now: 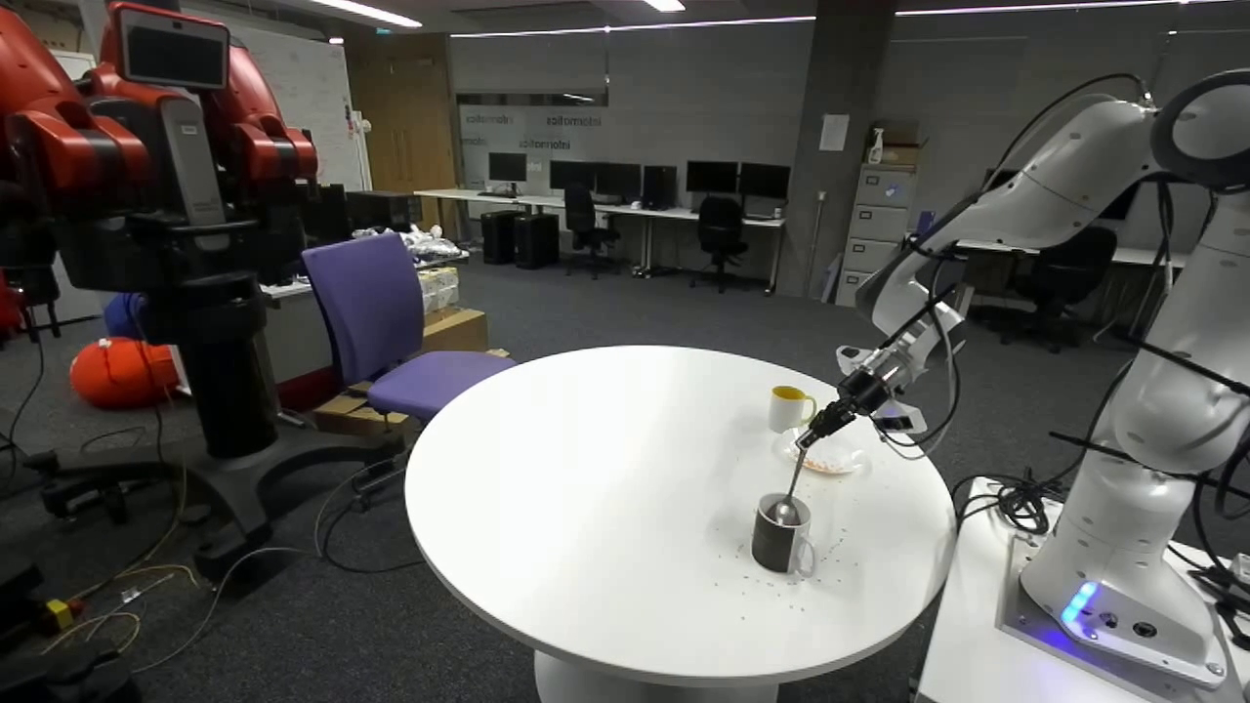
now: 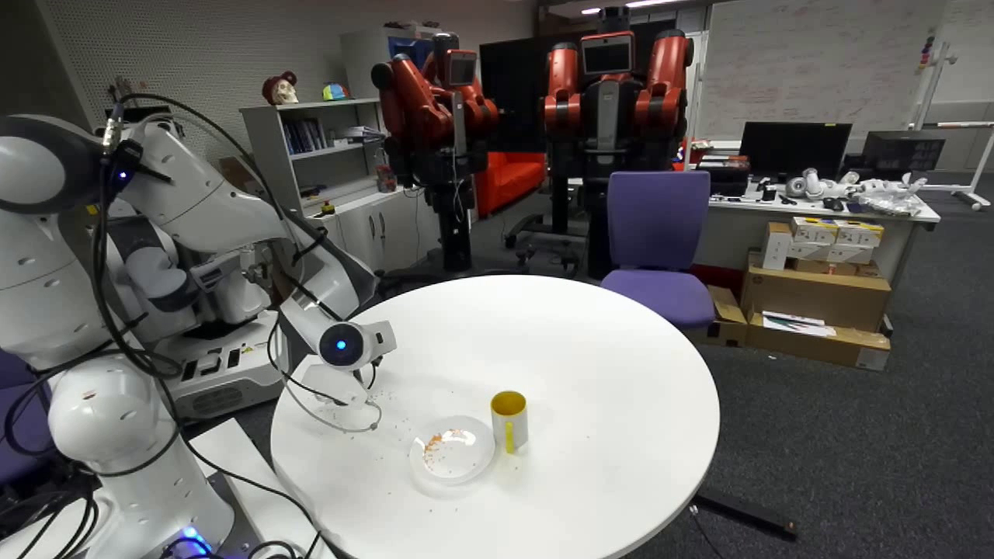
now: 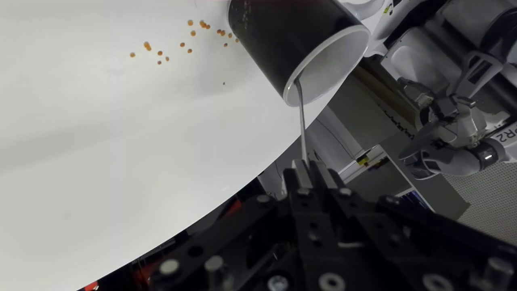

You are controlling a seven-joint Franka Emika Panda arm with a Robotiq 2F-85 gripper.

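Note:
My gripper [image 1: 805, 441] is shut on the thin handle of a metal spoon [image 1: 798, 474] above the round white table. Down at the mouth of a dark mug [image 1: 772, 544] with a white handle, the spoon's bowl shows just inside the rim. In the wrist view the spoon handle [image 3: 303, 126] runs from between the gripper's fingertips [image 3: 301, 173] into the white-lined mug [image 3: 286, 36]; the bowl is hidden there. The arm hides both dark mug and spoon in exterior view 2.
A clear plate [image 2: 477, 460] with orange crumbs lies beside a white mug with a yellow inside [image 2: 519, 424]. Small orange bits [image 3: 147, 46] are scattered around the dark mug. The table's left half [image 1: 562, 492] is bare.

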